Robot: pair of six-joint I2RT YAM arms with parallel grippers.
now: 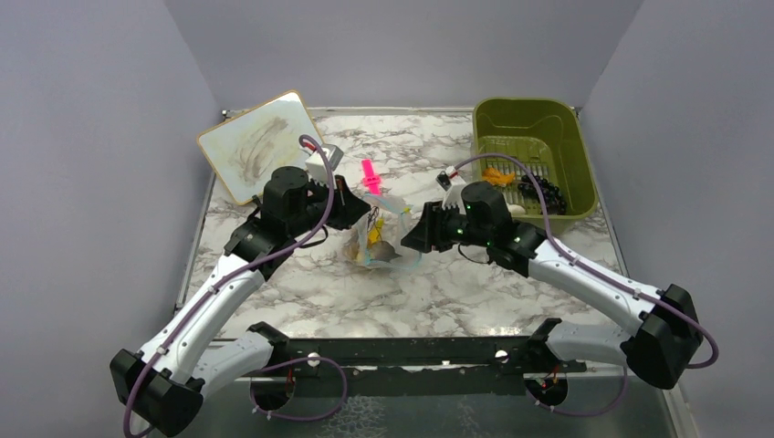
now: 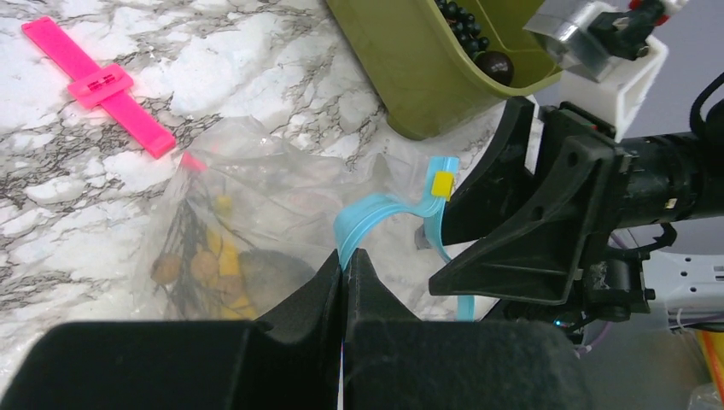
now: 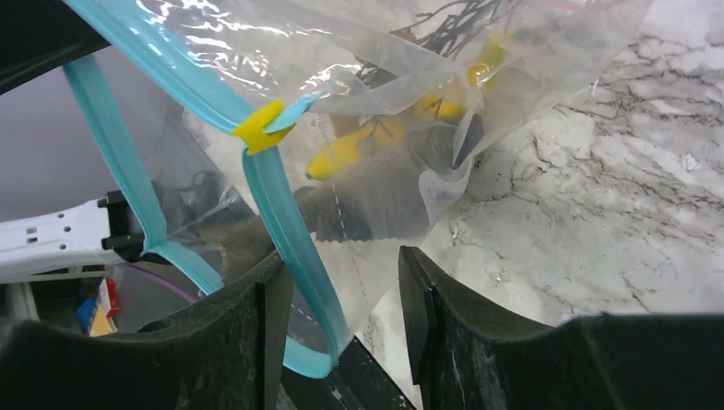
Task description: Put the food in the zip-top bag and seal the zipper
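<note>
A clear zip top bag (image 1: 398, 261) with a light-blue zip rim stands in the middle of the table, its mouth gaping. Through the film show yellow food (image 3: 359, 147), small brown round pieces (image 2: 205, 266) and something dark. My left gripper is shut on the blue rim at one side of the mouth. At the other side my right gripper (image 1: 411, 239) is part open, and in the right wrist view the rim strip (image 3: 300, 243) runs between its spread fingers. A yellow slider (image 3: 260, 128) sits on the zip, just past those fingers.
A green bin (image 1: 584, 182) with orange and dark food stands at the back right. Behind the bag lies a pink strap-like piece (image 1: 369, 173). A white board (image 1: 265, 137) leans at the back left. The front of the marble table is clear.
</note>
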